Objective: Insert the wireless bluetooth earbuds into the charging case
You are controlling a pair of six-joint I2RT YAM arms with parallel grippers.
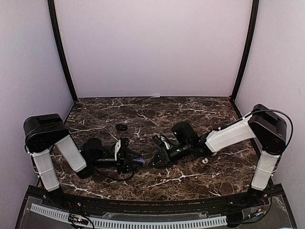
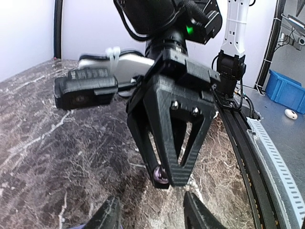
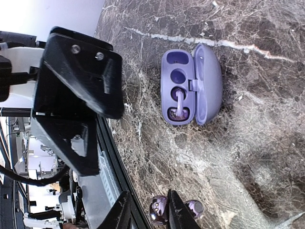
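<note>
The lilac charging case (image 3: 178, 71) stands on the marble table with its lid (image 3: 213, 86) open. In the right wrist view, one earbud (image 3: 180, 102) sits in its lower end, its bridge showing; the upper wells look empty. My left gripper is open beside the case, clear of it. At the bottom of the left wrist view its fingers (image 2: 108, 214) stand wide apart, with only a sliver of the case showing. My right gripper is closed on a second, shiny purple earbud (image 3: 158, 210), apart from the case. The earbud (image 2: 161, 174) shows at its fingertips.
A small black object (image 1: 121, 127) lies on the table behind my left arm. A small white object (image 1: 205, 161) lies beside the right arm. The back of the marble table (image 1: 157, 107) is clear. A white slotted strip (image 1: 128, 223) runs along the front.
</note>
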